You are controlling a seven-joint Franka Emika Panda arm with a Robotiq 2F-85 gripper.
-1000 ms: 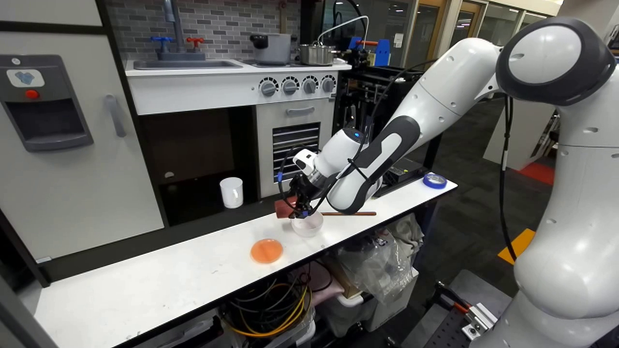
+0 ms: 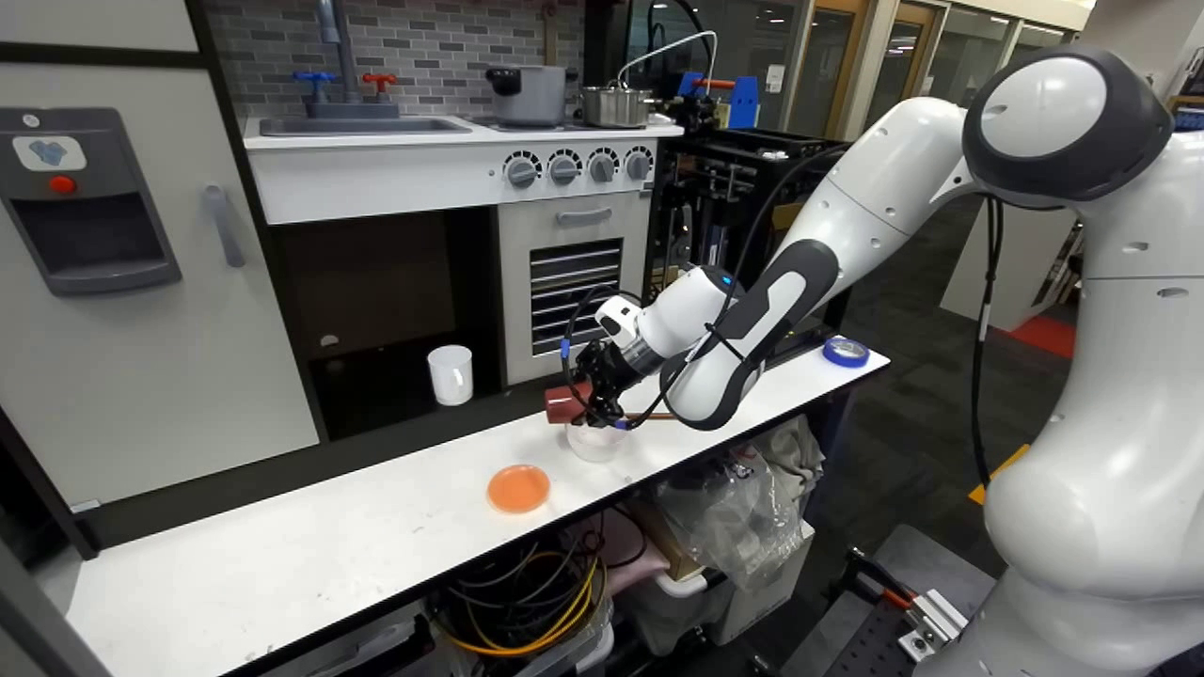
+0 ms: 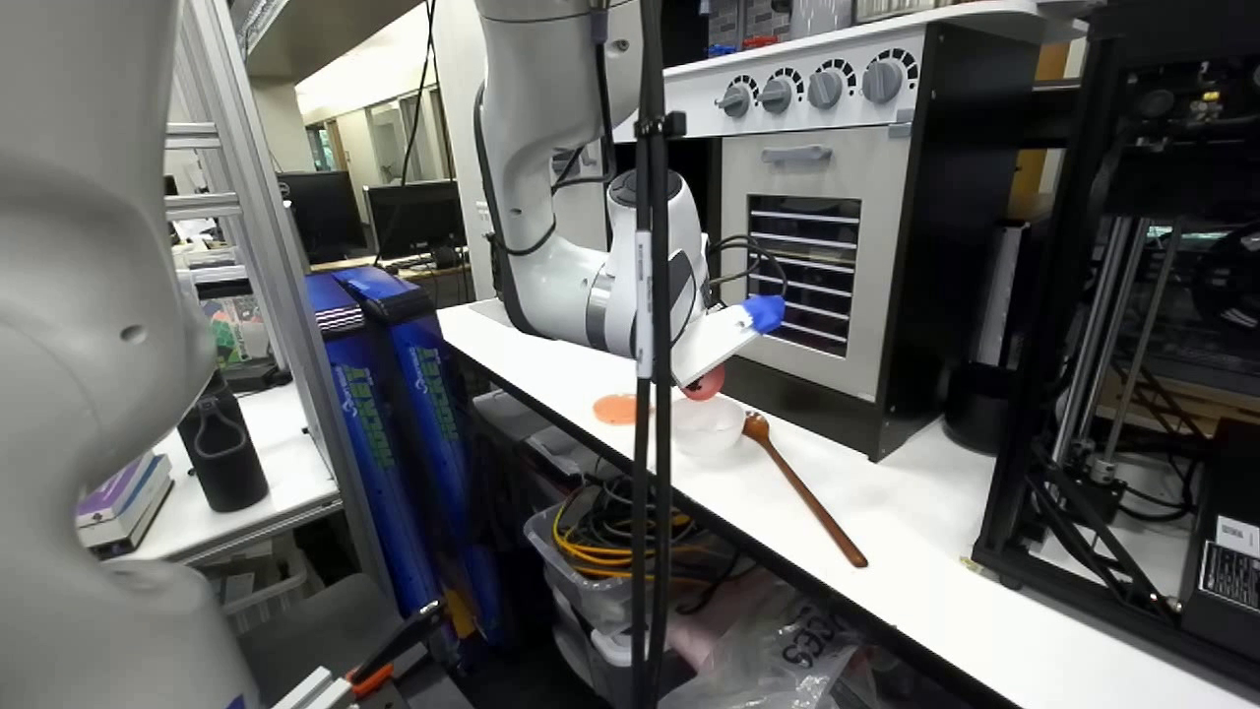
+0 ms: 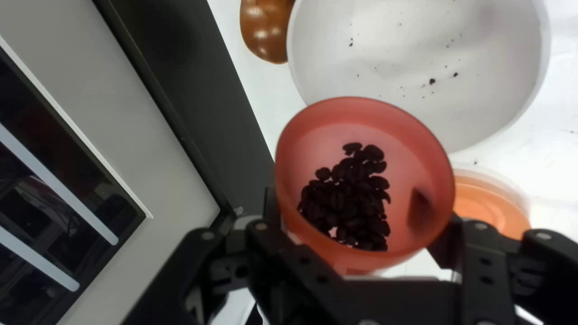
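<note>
A red cup (image 4: 363,122) with dark beans (image 4: 352,200) gathered inside is held by my gripper, whose black fingers close on its sides. In exterior view 1 the tilted cup (image 2: 563,404) shows at the left of my gripper (image 2: 595,389), over the bench. Below it stands a white bowl (image 4: 417,65), with only a few dark specks and crumbs on its inside. The bowl (image 3: 709,427) is partly behind the arm's cables in exterior view 2.
An orange dish (image 2: 519,489) lies left of the bowl. A wooden spoon (image 3: 809,490) rests on the bench beside the bowl. The white mug (image 2: 451,374) stands in the dark cabinet opening, and blue tape (image 2: 846,351) sits at the bench's far end. The left bench is clear.
My gripper and the red cup have shifted a little to the right in exterior view 1, closer over the bowl. The bowl and orange dish have stayed in place.
</note>
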